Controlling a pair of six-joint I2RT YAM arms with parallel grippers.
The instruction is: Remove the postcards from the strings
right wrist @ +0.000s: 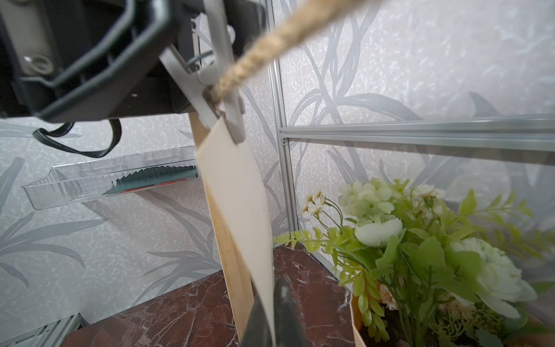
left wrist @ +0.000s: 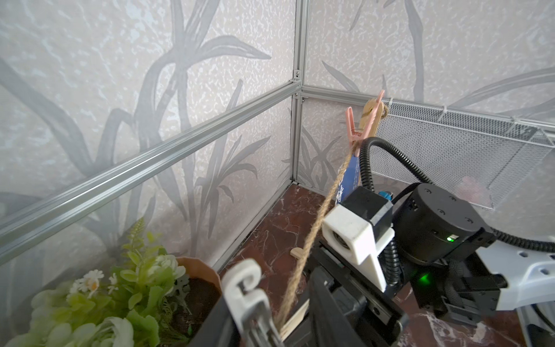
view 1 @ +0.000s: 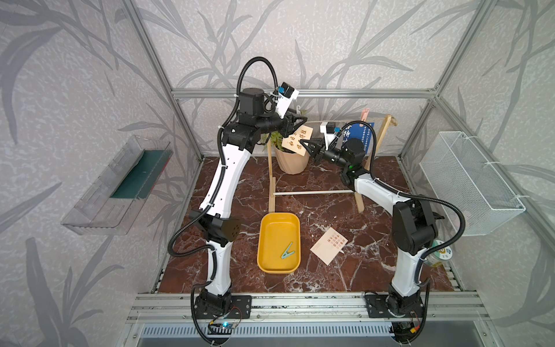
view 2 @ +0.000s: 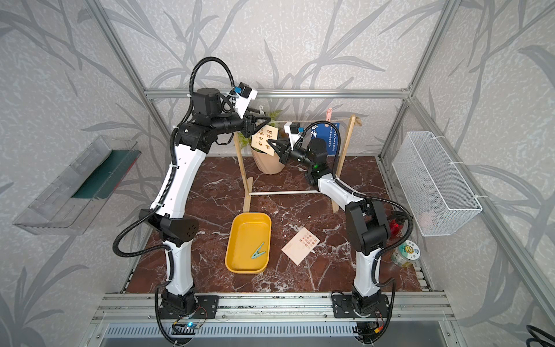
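A beige postcard (view 1: 293, 142) with dark characters hangs tilted from the rope (right wrist: 300, 29), in front of the potted plant. A white clothespin (right wrist: 231, 107) bites its top corner at the rope. Around that clothespin stands my left gripper (view 1: 299, 124), its fingers (left wrist: 332, 312) apart, with the pin and rope between them in the left wrist view. My right gripper (view 1: 304, 143) is shut on the card's lower edge, which runs between the fingertips in the right wrist view. A blue postcard (view 2: 325, 138) hangs on the right under a pink clothespin (left wrist: 361, 124).
An orange tray (view 1: 263, 243) with a teal clothespin (view 1: 288, 250) inside sits at the front. Beside it another beige card (view 1: 328, 245) lies on the table. The wooden frame (view 1: 271, 185) holds the rope; a flower pot (view 1: 292, 163) stands behind it.
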